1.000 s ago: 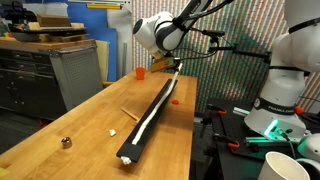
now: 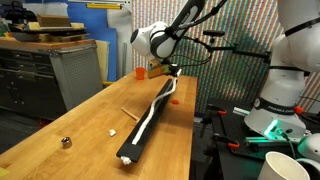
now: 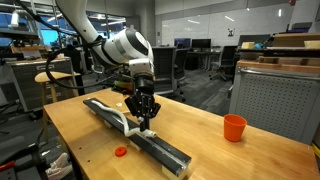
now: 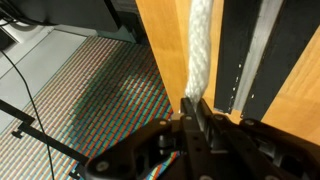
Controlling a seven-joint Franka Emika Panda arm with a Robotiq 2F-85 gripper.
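Observation:
A long black board [image 2: 131, 152] lies on the wooden table, with a pale strip along its top. One white strip [image 2: 163, 97] runs up it and bows out over the side toward the far end. My gripper [image 3: 144, 125] is low over the board, shut on the white strip. In exterior view 2 the white strip [image 3: 112, 115] loops beside the board [image 3: 170, 154]. The wrist view has the white strip [image 4: 198, 45] reaching from the gripper to the top edge; the dark fingers hide its gripped end.
An orange pot [image 3: 234, 128] stands clear of the board. A red round piece [image 3: 121, 151] lies beside it. A thin wooden stick [image 2: 131, 114], a small white piece [image 2: 112, 132] and a metal cup [image 2: 66, 142] are on the table, which has free room around them.
Earlier the white strip lay nearly straight along the board. It is now slack and bowed sideways near the gripper, and the gripper has moved down slightly toward the board.

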